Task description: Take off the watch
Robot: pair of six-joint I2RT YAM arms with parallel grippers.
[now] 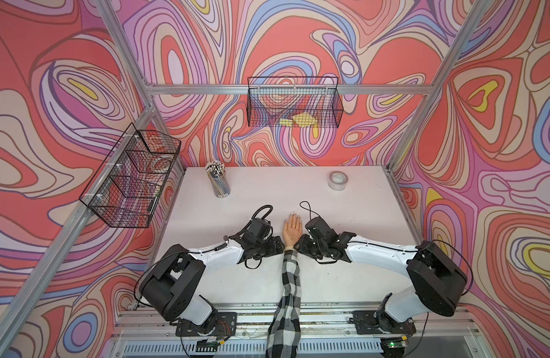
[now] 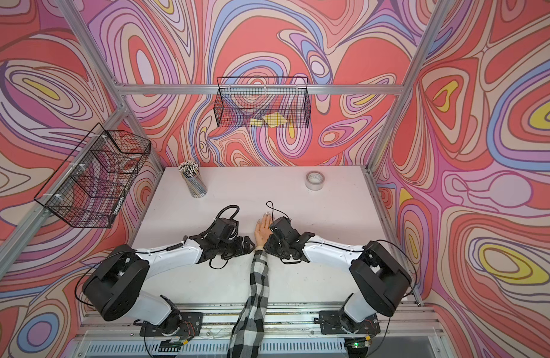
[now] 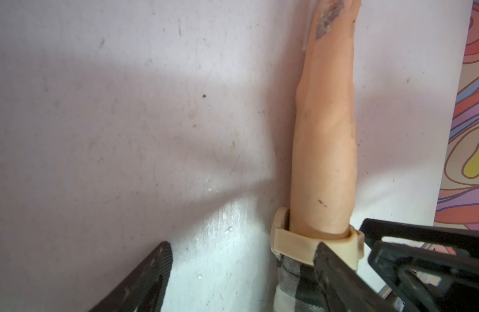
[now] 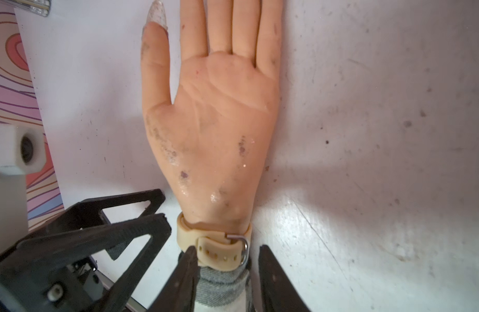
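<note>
A mannequin hand (image 1: 291, 229) lies palm up at the table's front centre, in a checked sleeve. In the right wrist view a beige watch strap (image 4: 213, 244) circles the wrist, its metal buckle (image 4: 243, 249) closed round it. My right gripper has its fingertips apart at the strap, one over its tail, the other beside the buckle. My left gripper is open at the wrist's other side; in the left wrist view one fingertip is before the strap (image 3: 296, 243), the other over bare table. Neither visibly holds anything.
The white table (image 1: 227, 280) is mostly clear. A cup of sticks (image 1: 218, 182) stands at back left and a tape roll (image 1: 337, 180) at back right. Wire baskets (image 1: 294, 104) hang on the back and left rails.
</note>
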